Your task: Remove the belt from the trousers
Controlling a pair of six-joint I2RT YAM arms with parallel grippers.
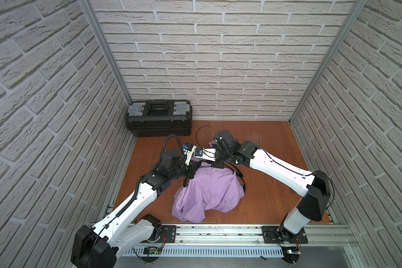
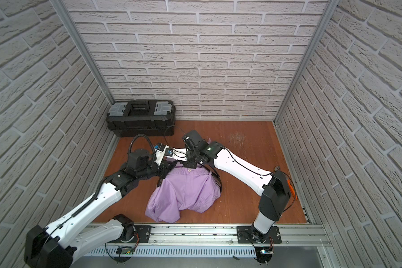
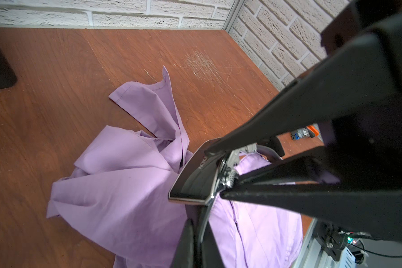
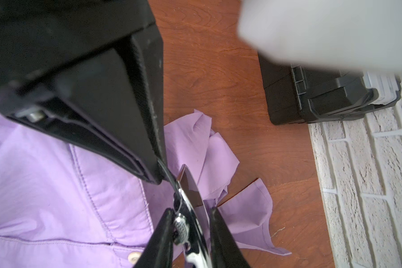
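Lilac trousers point(image 1: 210, 192) lie crumpled on the table, waistband and button toward the arms' meeting point. A dark belt point(image 1: 239, 175) loops at their right side. Its shiny black-and-silver buckle point(image 3: 192, 181) is held upright above the cloth. My left gripper is shut on the strap just below the buckle. My right gripper is at the buckle from the side, fingertips either side of its metal end; whether they grip it cannot be told.
A black toolbox point(image 1: 158, 120) stands at the back left. Brick walls surround the table. The table point(image 1: 277, 138) is bare at the back right. A small orange-handled object point(image 2: 292, 189) lies at the right edge.
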